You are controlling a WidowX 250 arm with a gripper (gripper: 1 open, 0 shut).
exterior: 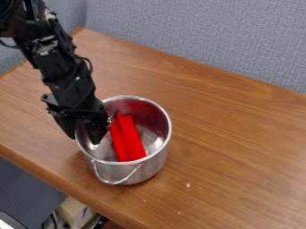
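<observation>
A silver metal bucket (147,170) with a thin wire handle stands near the front left of the wooden table. A long red object (131,140) lies inside it, leaning along the interior. The black robot gripper (93,131) reaches down from the upper left to the bucket's left rim. Its fingertips are dark and overlap the rim and interior, so whether they are open or shut is unclear.
The wooden table (233,143) is clear to the right and behind the bucket. A grey padded wall (203,40) runs along the back. The table's front left edge is close to the bucket, with cables below it.
</observation>
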